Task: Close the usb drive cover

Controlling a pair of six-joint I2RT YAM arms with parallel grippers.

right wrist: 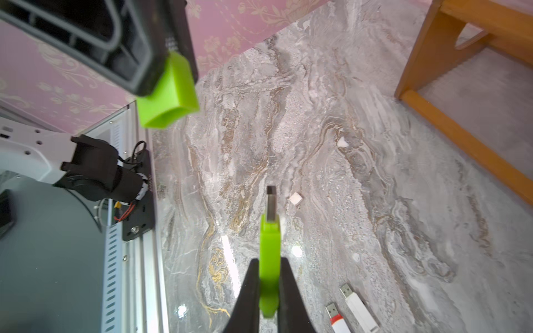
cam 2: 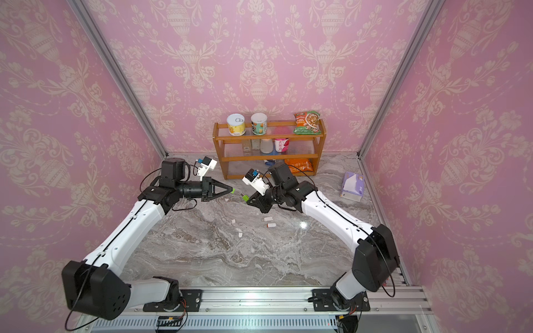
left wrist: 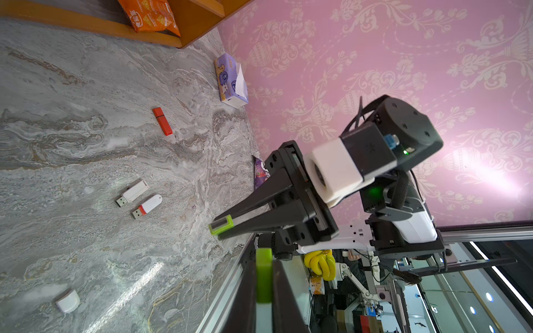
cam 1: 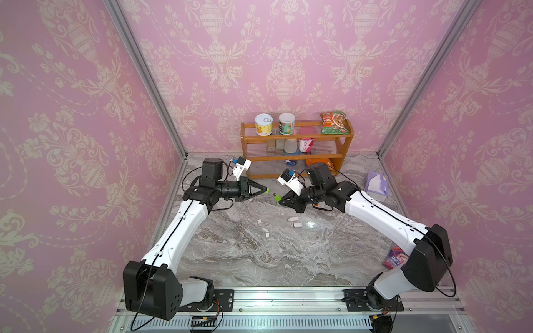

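In the right wrist view, a green USB drive (right wrist: 270,244) with its metal plug exposed stands between the fingers of my right gripper. My left gripper is shut on a small green cover (left wrist: 264,258), seen end-on in the left wrist view. The right wrist view shows that same cover (right wrist: 169,97) with what looks like a hollow end. Both grippers are raised over the table. In the top left view the cover (cam 1: 267,190) and the drive (cam 1: 278,198) face each other, a small gap between them.
Two white USB drives lie on the marble table, one white (left wrist: 133,192) and one white-red (left wrist: 147,206). A red drive (left wrist: 162,121) and a white cap (left wrist: 68,300) also lie loose. A wooden shelf (cam 1: 294,158) stands behind; the front table is mostly clear.
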